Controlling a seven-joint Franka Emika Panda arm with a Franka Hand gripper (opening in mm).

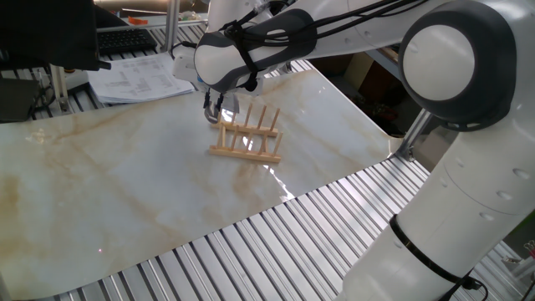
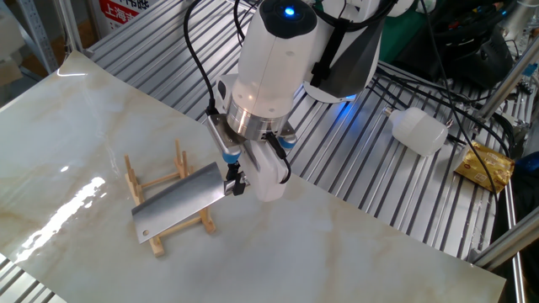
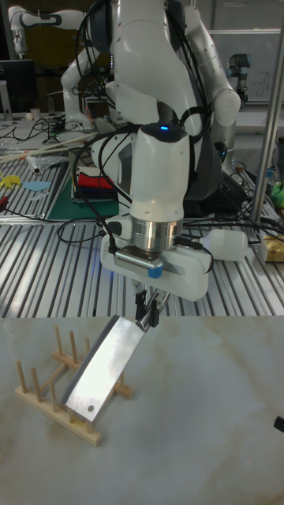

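A metal cleaver [image 2: 185, 202] slants down and away from my gripper [image 2: 237, 182], which is shut on its handle end. In exterior view 3 the broad blade [image 3: 107, 368] hangs tilted, its lower end over the wooden rack [image 3: 57, 414]. Upright pegs stand on both sides of the rack [image 2: 160, 244]; the blade covers part of it in exterior view 2. Whether the blade rests on the wood or hovers just above, I cannot tell. From exterior view 1, the rack [image 1: 246, 155] shows clearly, while the arm hides most of the cleaver.
The marbled tabletop [image 1: 125, 192] is largely bare around the rack. Papers [image 1: 140, 79] lie on the slatted surface behind it. A white bottle [image 2: 418, 131] and a gold packet [image 2: 485, 167] lie beside the arm's base. A small dark object [image 3: 279, 424] shows at the right edge.
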